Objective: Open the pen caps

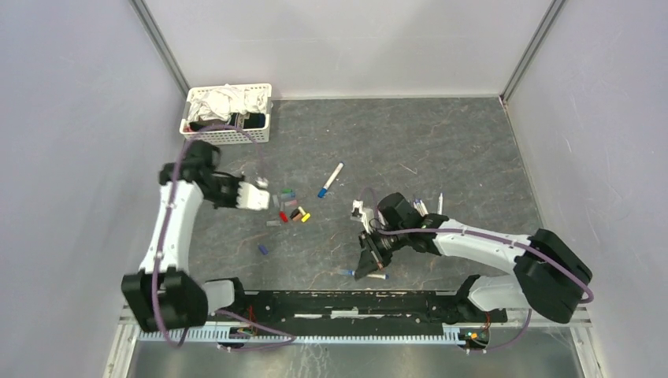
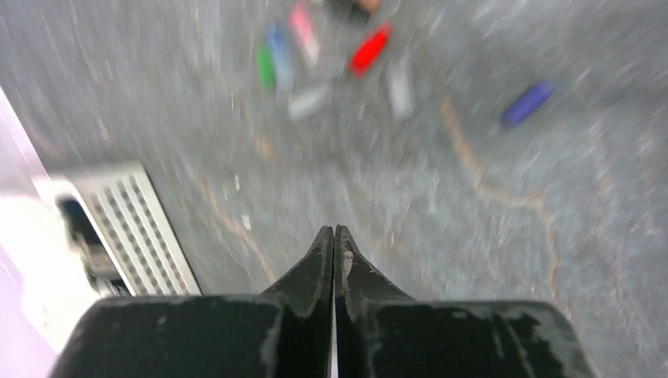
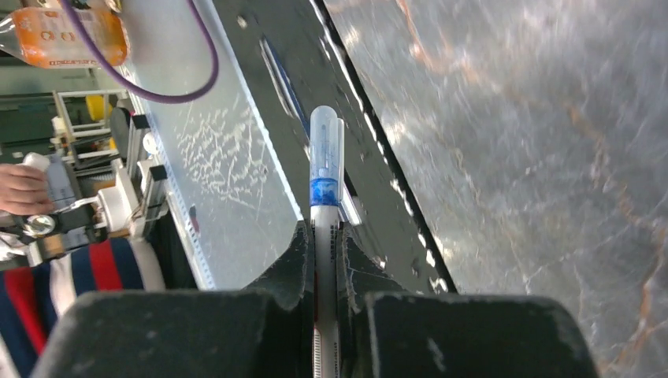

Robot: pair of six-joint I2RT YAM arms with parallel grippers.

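Note:
A slim pen with a translucent blue cap is held upright in the right wrist view, and my right gripper is shut on its white barrel. From above, this pen lies low near the table's front edge, partly behind the gripper. My left gripper is shut with nothing showing between its fingers, left of the loose caps. Among those are a red cap, a yellow cap and, nearer the front, a dark blue cap.
A white marker with a blue end lies mid-table. More pens show behind the right arm, which covers most of them. A white basket with cloth stands at the back left. The back right of the table is clear.

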